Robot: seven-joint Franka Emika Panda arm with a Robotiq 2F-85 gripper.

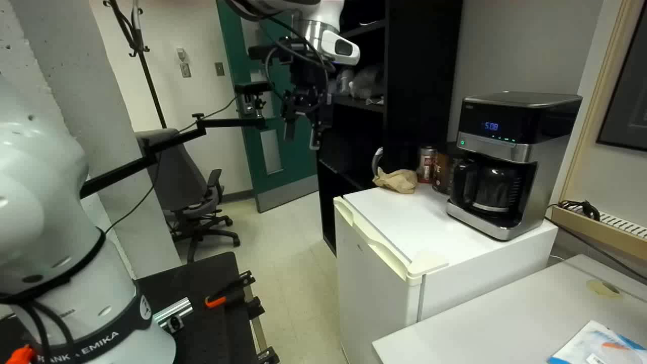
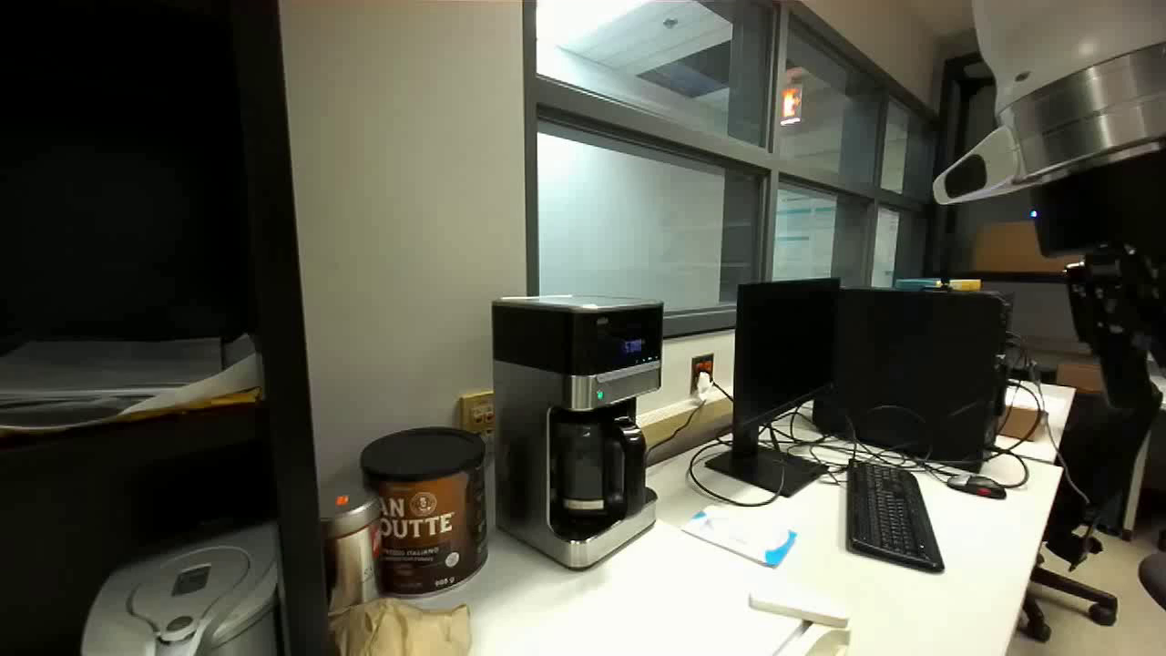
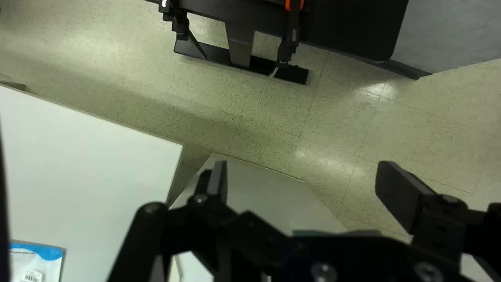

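My gripper is open, its two black fingers spread wide with only floor and the fridge edge visible beneath them. In exterior view 1 the gripper [image 1: 303,136] hangs in the air, up and to the left of the white mini fridge [image 1: 388,224]. A coffee maker [image 1: 515,164] stands on the fridge top, its glass carafe [image 1: 492,188] seated inside and a clock lit. Behind it are a brown coffee can [image 2: 424,514], a metallic can [image 2: 350,547] and a crumpled tan bag [image 1: 395,181]. None of these is near my fingers.
A white desk [image 2: 809,568] adjoins the fridge, bearing a keyboard [image 2: 891,514], a monitor [image 2: 784,361] and a blue-white packet [image 1: 600,346]. Dark shelving [image 1: 424,73] rises behind the fridge. Open floor [image 1: 285,255] separates the fridge from the black robot table [image 1: 206,273].
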